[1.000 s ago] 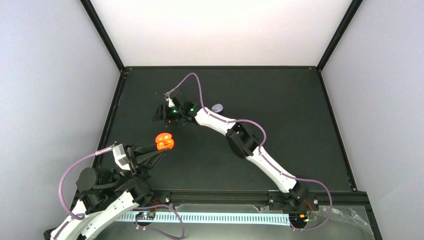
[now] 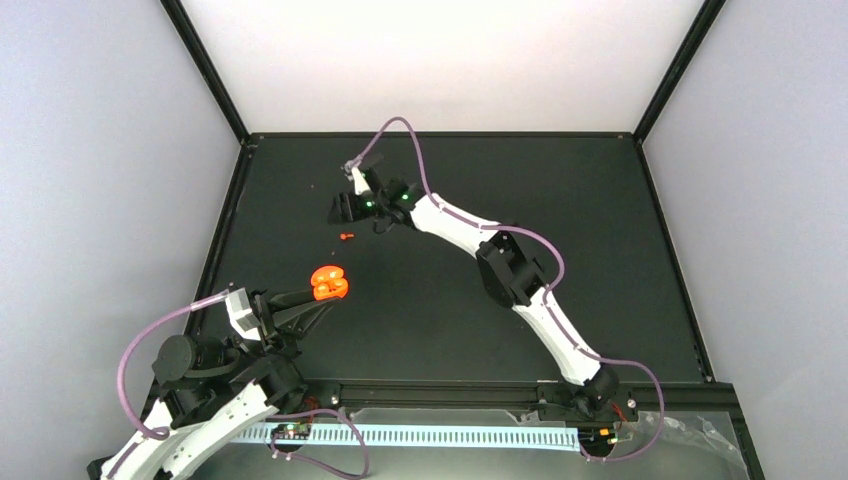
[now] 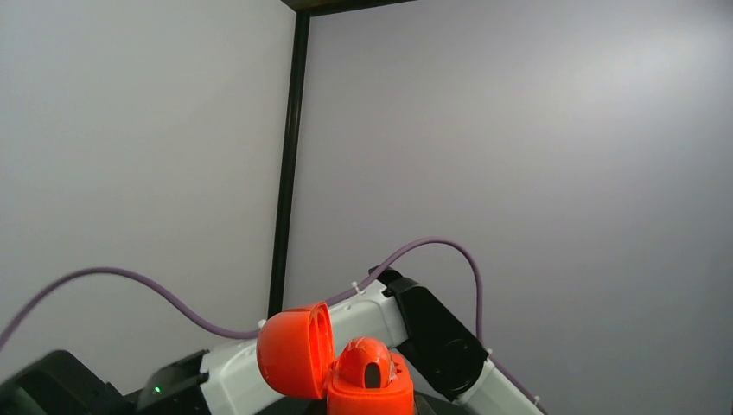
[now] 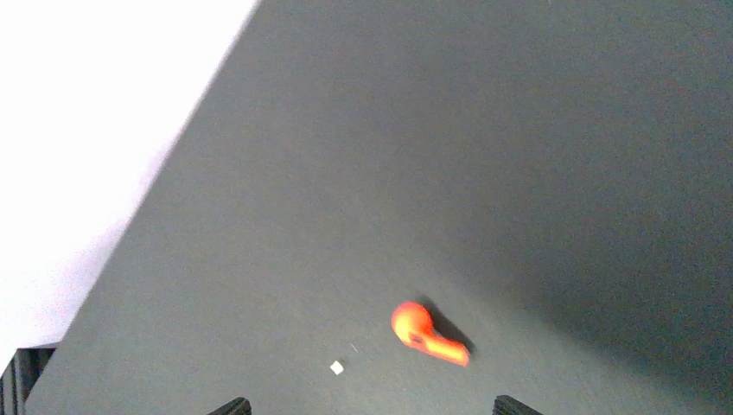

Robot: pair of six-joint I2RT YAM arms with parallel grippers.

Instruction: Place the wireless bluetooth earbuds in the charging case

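The orange charging case stands with its lid raised, and my left gripper is shut on its lower part. In the left wrist view the open lid tilts left of the case body. A rounded orange piece with a dark oval, seemingly an earbud, sits in that body. One orange earbud lies on its side on the dark table, and the same earbud shows in the top view. Above and beyond it, my right gripper hangs open and empty, its fingertips wide apart.
A small white speck lies near the loose earbud. The dark table is bare at the right and back. White walls enclose it. The right arm reaches across the middle.
My right gripper swung right and farther from the front, uncovering the loose earbud. A grey round object behind the right arm is now hidden. The left arm and case kept still.
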